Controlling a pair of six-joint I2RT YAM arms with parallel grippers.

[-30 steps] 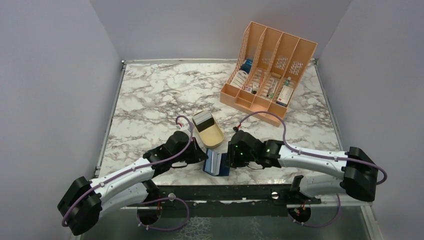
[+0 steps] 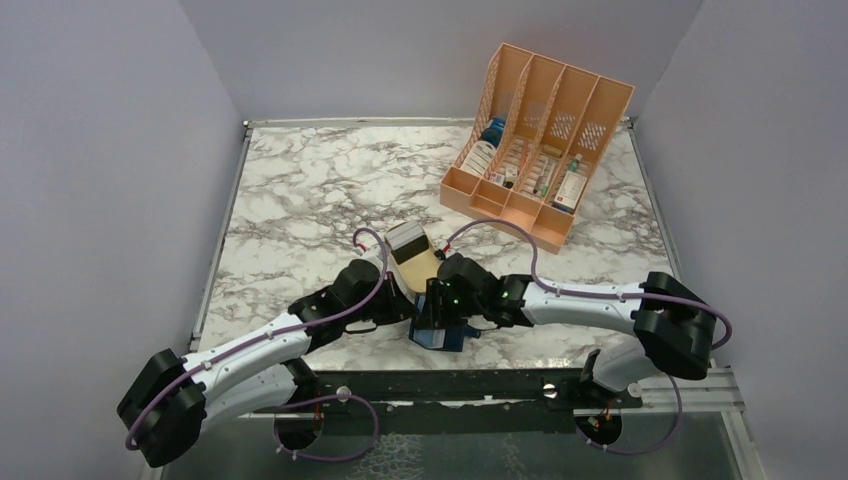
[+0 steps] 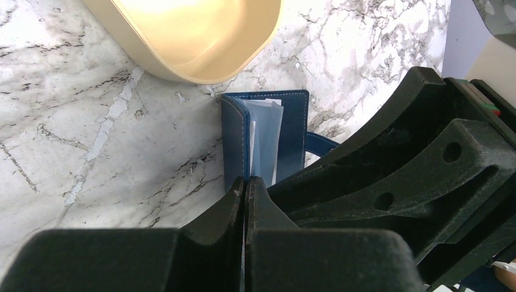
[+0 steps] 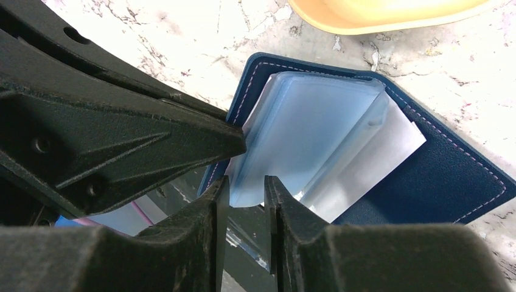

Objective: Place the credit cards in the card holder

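Note:
The blue card holder lies open on the marble near the front edge, with translucent sleeves and white inserts inside. My left gripper is shut at the holder's near flap edge; anything thin between its fingers is hard to see. My right gripper is over the sleeves, fingertips slightly apart at the edge of the clear sleeve; whether they pinch anything is unclear. Just behind the holder is a cream tray, holding a dark and silver stack, probably cards, at its far end.
A peach desk organiser with bottles and small items stands at the back right. The left and back-left of the marble table are clear. The table's front edge is close below both grippers.
Compared with about a second ago, my right arm has moved left and slightly up, over the card holder beside my left gripper. The left arm has barely moved.

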